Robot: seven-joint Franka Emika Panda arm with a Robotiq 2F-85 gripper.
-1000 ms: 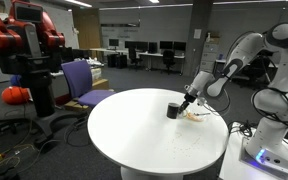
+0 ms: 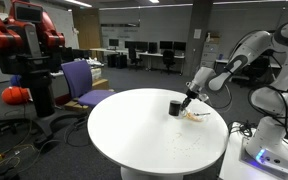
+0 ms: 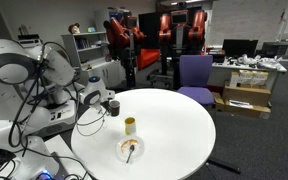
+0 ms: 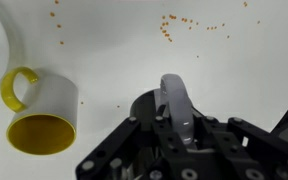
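A dark mug [image 2: 174, 108] is at the far side of the white table, and my gripper [image 2: 187, 102] is right beside it. In the wrist view a pale grey, curved piece that looks like the mug's handle [image 4: 176, 108] stands up between the fingers, and the gripper is shut on it. Behind that piece shows part of the mug's dark rim [image 4: 142, 104]; the gripper covers the rest. Whether the mug touches the table is hard to tell.
Apart from the gripper stands a white mug with yellow inside and handle [image 4: 46, 118]. Close to it is a white plate [image 3: 121, 153] with a fork and orange bits. Small orange crumbs [image 4: 169, 24] lie scattered on the white table [image 3: 179, 125]. One broad side is clear.
Compared with a second ago, the dark mug and gripper have shifted slightly up and to the right in exterior view 1. Little differs from a second ago.
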